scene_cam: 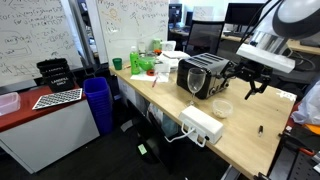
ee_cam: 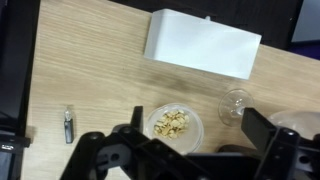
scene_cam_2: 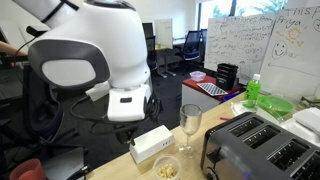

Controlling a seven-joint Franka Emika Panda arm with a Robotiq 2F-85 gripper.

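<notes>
My gripper is open above the table, with nothing between its fingers. In the wrist view, a small clear bowl (ee_cam: 174, 127) holding pale, nut-like pieces lies beneath the opening, by the left finger. A stemmed glass (ee_cam: 234, 106), seen from above, stands near the right finger. Exterior view 1 has my gripper (scene_cam: 240, 85) well above the tabletop, with the bowl (scene_cam: 222, 108) below and to its left. The glass (scene_cam: 195, 79) is upright in front of the toaster (scene_cam: 204, 74). A white box-shaped appliance (ee_cam: 203, 44) sits at the table edge.
A small dark pen-like item (ee_cam: 69, 125) rests on bare wood right of the bowl. Green bottle (scene_cam_2: 253, 88) and green bowl (scene_cam_2: 274, 104) stand beyond the toaster (scene_cam_2: 262, 146). The tabletop (ee_cam: 90, 85) between pen and appliance is clear.
</notes>
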